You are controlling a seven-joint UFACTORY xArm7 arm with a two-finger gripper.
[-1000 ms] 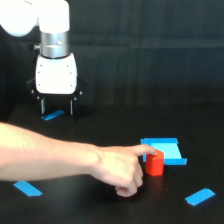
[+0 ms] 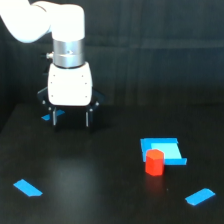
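Observation:
A small red block (image 2: 154,163), roughly cylindrical or many-sided, stands upright at the right. It overlaps the front edge of a blue-bordered square (image 2: 172,140) with a pale middle; whether it rests inside or just in front of that border, I cannot tell. My gripper (image 2: 70,124), on a white arm at the upper left, points down with its two dark fingers spread wide. Nothing shows between them, and the block is well off to the right and nearer the camera.
Blue tape strips lie on the dark table at front left (image 2: 27,188), at front right (image 2: 200,197) and behind the gripper (image 2: 53,116). Open dark tabletop separates the gripper from the block. A dark curtain (image 2: 150,60) hangs behind.
A person's hand that was touching the red block is gone from view. My arm has shifted a little right and lower. The block looks to be in the same place.

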